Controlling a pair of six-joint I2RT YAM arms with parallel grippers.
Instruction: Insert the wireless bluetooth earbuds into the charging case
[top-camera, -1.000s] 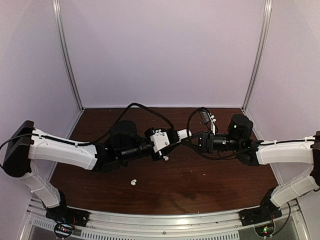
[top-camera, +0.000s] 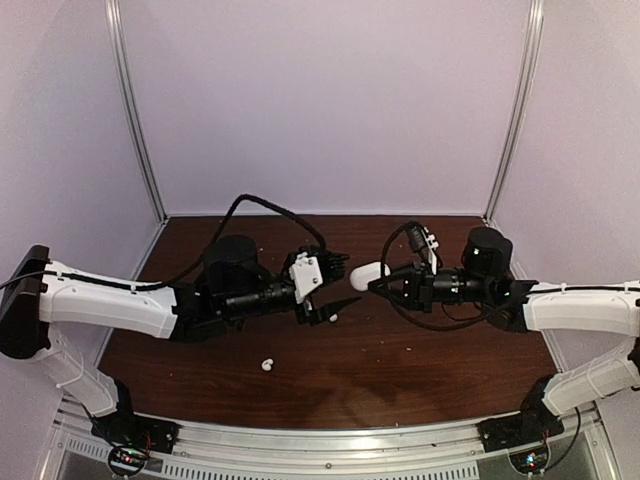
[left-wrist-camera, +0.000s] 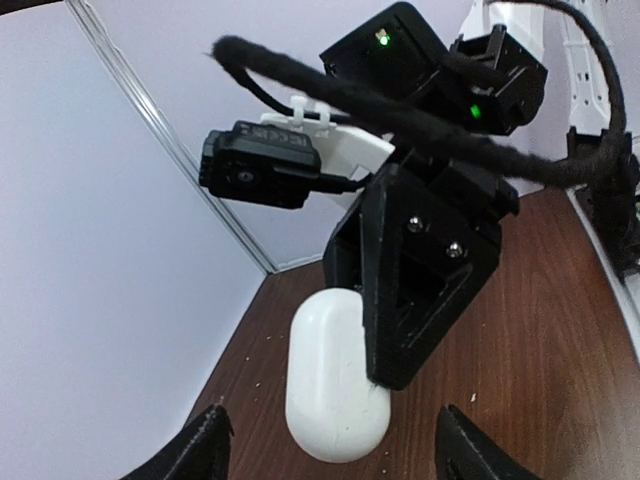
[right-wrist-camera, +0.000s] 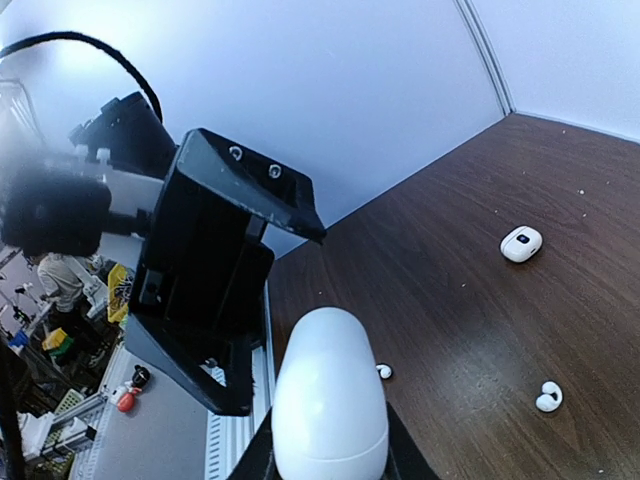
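My right gripper (top-camera: 390, 280) is shut on a white rounded case (left-wrist-camera: 336, 375), held in the air. My left gripper (top-camera: 338, 285) stands open just left of it, fingers apart, with nothing between them; in the left wrist view the case sits beyond the gap between the fingertips. Two white earbuds lie on the table: one (top-camera: 267, 364) at the front left, one (top-camera: 333, 318) partly behind the left gripper. They show in the right wrist view as one (right-wrist-camera: 548, 396) at right and a smaller one (right-wrist-camera: 384, 371) beside the held case.
A small white case-like object with a dark spot (right-wrist-camera: 520, 243) lies on the brown table (top-camera: 450, 380) in the right wrist view. Walls surround the table's back and sides; a metal rail (top-camera: 330, 440) runs along the front. The table's front part is mostly clear.
My left gripper has pulled back leftward from the held case and stands apart from it. The right gripper, with the case, has shifted slightly right.
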